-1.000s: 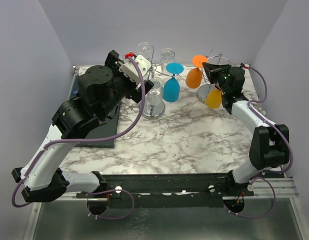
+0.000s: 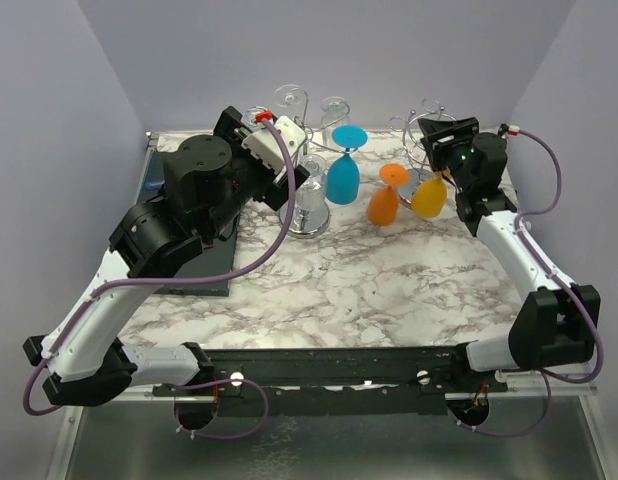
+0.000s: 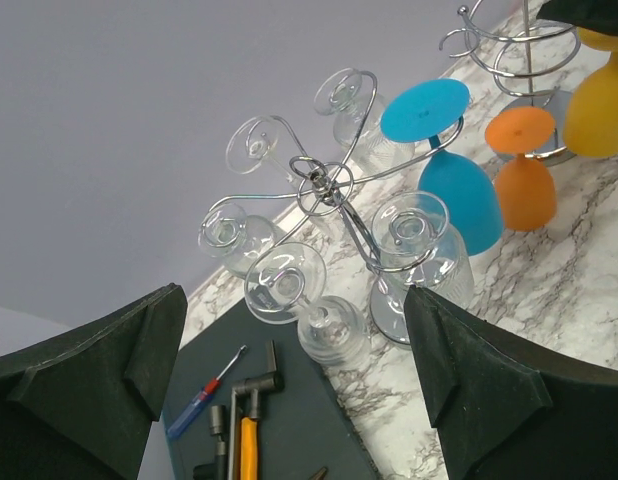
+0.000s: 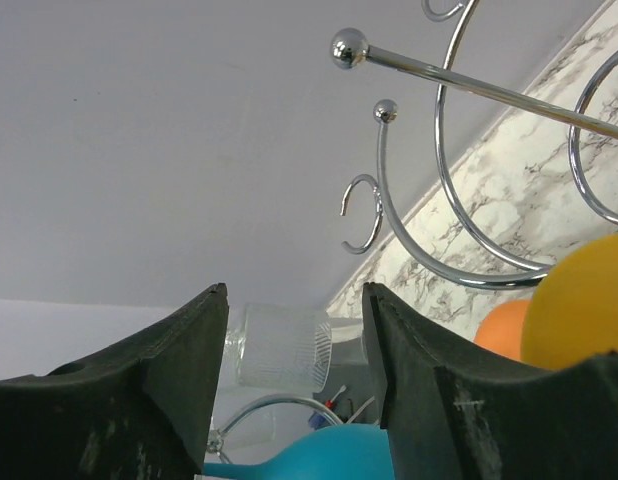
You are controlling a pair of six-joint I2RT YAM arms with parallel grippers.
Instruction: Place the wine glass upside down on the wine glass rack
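The orange wine glass (image 2: 383,206) is upside down, base up, at the left side of the right-hand wire rack (image 3: 529,92). In the left wrist view the orange glass (image 3: 526,192) has its base close to the rack's wire; whether the wire bears it I cannot tell. My right gripper (image 2: 431,141) is open, above and to the right of that glass and apart from it. Only things in the background, among them a clear glass and the blue one, show between its fingers. Over the left rack (image 3: 324,190), my left gripper stands open and empty.
Several clear glasses and a blue glass (image 2: 343,180) hang upside down on the left rack. A yellow glass (image 2: 429,197) hangs at the right rack, close to the orange one. Tools lie on a dark mat (image 3: 299,405). The marble counter in front (image 2: 339,290) is bare.
The orange glass, earlier at my right gripper's fingertips, is now lower and free of them. My right gripper has moved slightly right. The left arm has barely shifted.
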